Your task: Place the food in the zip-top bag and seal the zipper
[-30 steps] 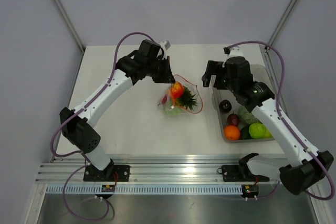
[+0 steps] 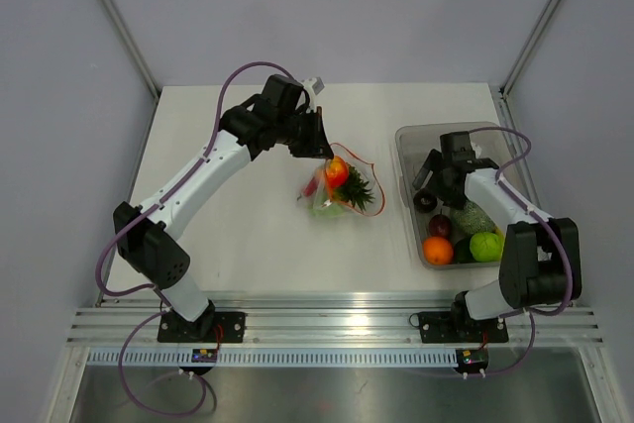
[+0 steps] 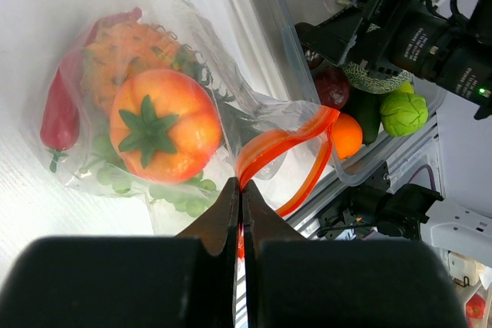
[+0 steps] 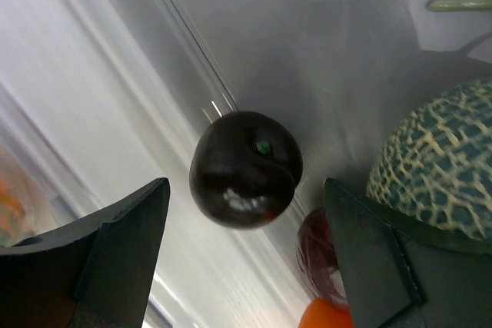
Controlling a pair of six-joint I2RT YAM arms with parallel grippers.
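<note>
A clear zip top bag (image 3: 196,17) with an orange-red zipper strip (image 3: 280,144) lies on the white table, its mouth facing right. Inside it are a tomato (image 3: 165,124), a red chili pepper (image 3: 60,109), green grapes (image 3: 177,196) and a pineapple (image 2: 354,188). My left gripper is shut on the edge of the bag's zipper strip. Over the bin, my right gripper has its fingers apart, one on each side of a dark round fruit (image 4: 244,168), with gaps between them and it.
The grey bin (image 2: 408,235) at right also holds an orange (image 2: 437,251), a dark red fruit (image 2: 440,226), a green fruit (image 2: 485,247) and a spotted melon (image 4: 446,163). Its left wall stands close beside the dark fruit. Bare table lies left of the bag.
The right arm has swung right from near the bag and come down into the bin, around the dark fruit. The left arm and the bag stay nearly still.
</note>
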